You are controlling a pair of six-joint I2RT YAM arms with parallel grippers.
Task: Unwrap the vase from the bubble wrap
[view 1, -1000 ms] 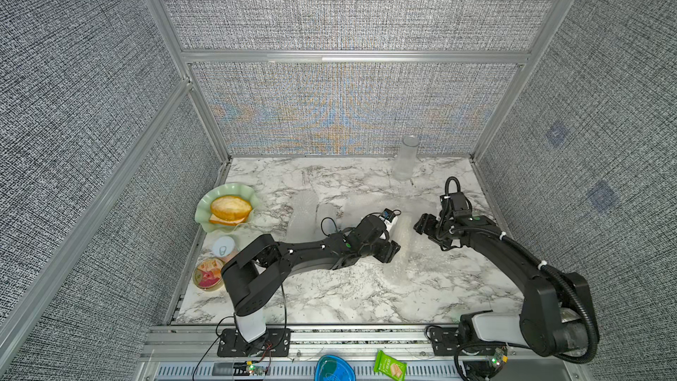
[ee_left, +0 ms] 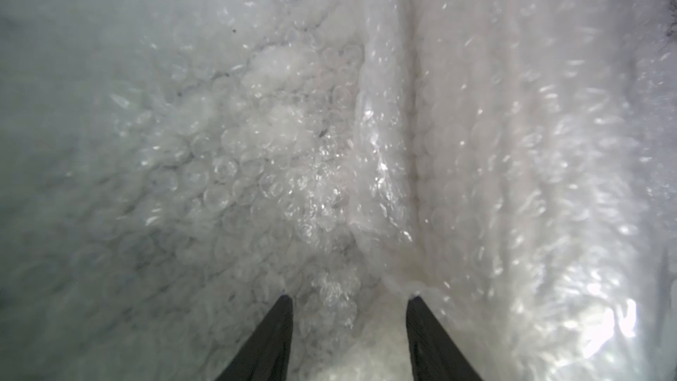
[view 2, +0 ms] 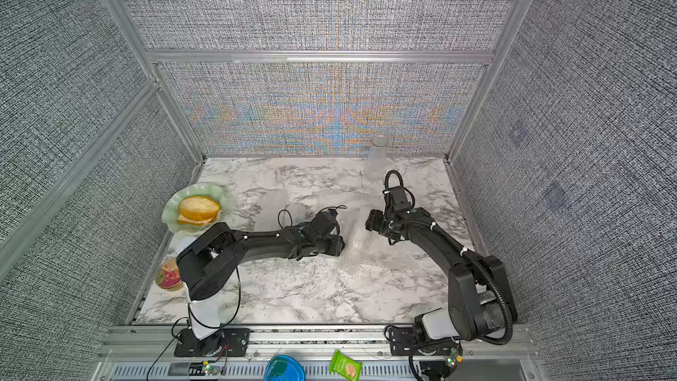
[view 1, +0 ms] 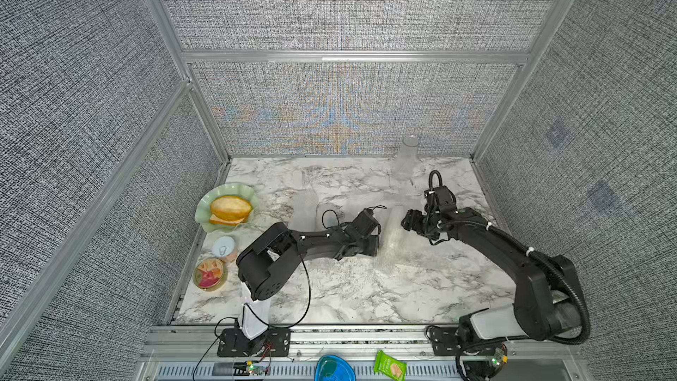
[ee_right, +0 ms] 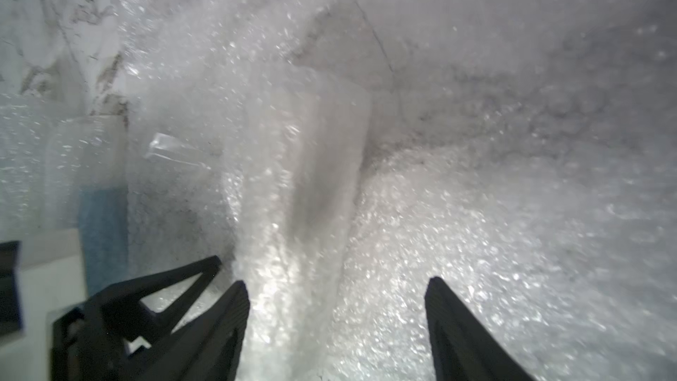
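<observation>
Translucent bubble wrap (ee_right: 458, 218) lies spread over the middle of the table. A long rolled bundle (ee_right: 299, 169) of it runs between my two grippers; whether the vase is inside does not show. My left gripper hovers at the left side of the roll, its two fingertips apart and only wrap visible beyond them. From the right, my right gripper reaches over the wrap, fingers spread, holding nothing that I can see. In the top left view the left gripper (view 1: 375, 245) and right gripper (view 1: 412, 221) are close to each other.
A clear glass cylinder (view 1: 407, 157) stands at the back, right of centre. On the left are a green plate (view 1: 204, 215) with bread, a light lidded can (view 1: 223, 246) and a round container (view 1: 210, 274). Open marble tabletop (view 1: 338, 303) shows at the front.
My left gripper has drawn back leftward from over the roll. The right gripper has moved left and slightly away from the front edge, closer to the roll.
</observation>
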